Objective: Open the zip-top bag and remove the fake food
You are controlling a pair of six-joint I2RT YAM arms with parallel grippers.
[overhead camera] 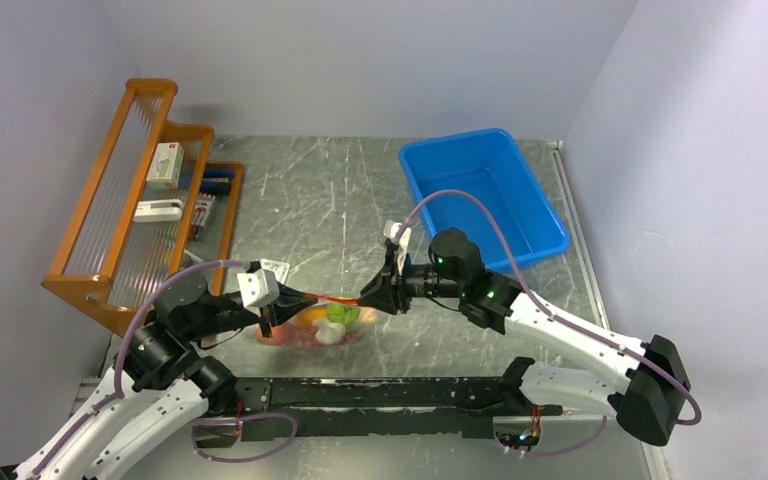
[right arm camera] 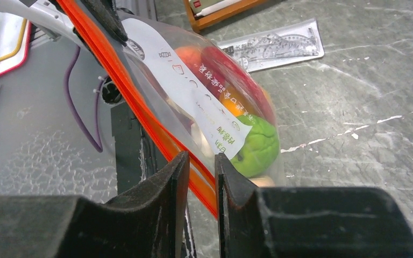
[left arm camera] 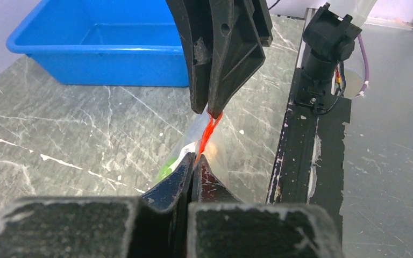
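The clear zip top bag (overhead camera: 305, 333) hangs low between my two arms, with its orange-red zip edge (right arm camera: 140, 110) stretched along the top. Inside it show a green pepper-like piece (right arm camera: 258, 142), a white garlic-like piece (overhead camera: 329, 331), and red and orange food, partly behind a white printed label (right arm camera: 188, 86). My left gripper is shut on one end of the zip edge. At the other end, my right gripper stands part open, the orange edge running between its fingers. In the top view its fingertips are near the bag's right corner.
A blue bin (overhead camera: 485, 195) stands at the back right. On the left is a wooden shelf (overhead camera: 140, 200) with small boxes and pens. A flat packet with a ruler (right arm camera: 271, 45) lies beyond the bag. The grey marble table (overhead camera: 310, 200) is clear behind the arms.
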